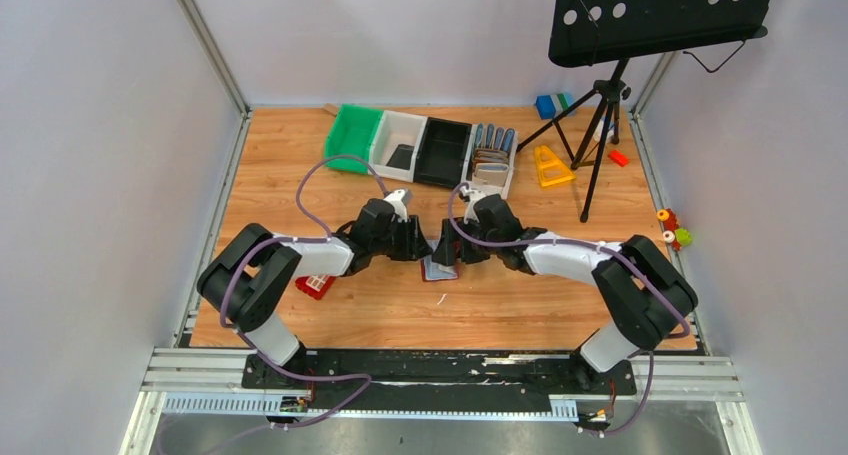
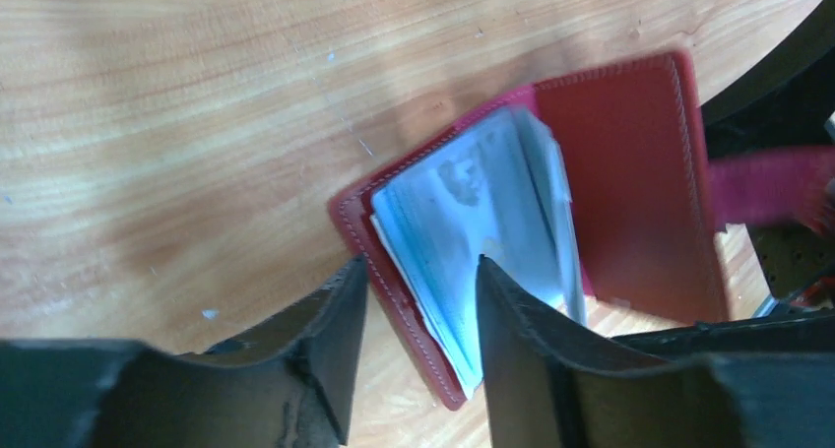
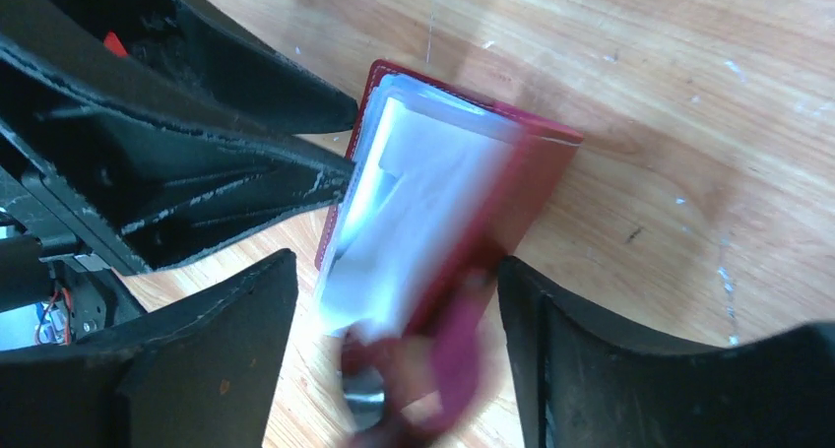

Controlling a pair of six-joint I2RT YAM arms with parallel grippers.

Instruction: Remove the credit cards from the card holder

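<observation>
The red card holder (image 1: 440,273) lies at table centre between my grippers, its flap raised. Pale blue-white cards sit in it, also seen as a stack (image 3: 404,192) in the right wrist view. My left gripper is part open just beside the holder's edge, with cards visible beyond its fingertips. My right gripper is part open around the blurred magenta-red flap; whether it grips it is unclear. In the top view both grippers nearly meet over the holder.
A divided bin (image 1: 355,135) spans the back. A black music stand (image 1: 650,20) and yellow triangle (image 1: 555,183) are at back right. A red object (image 1: 313,287) lies under the left arm. Bare wood is in front of the holder.
</observation>
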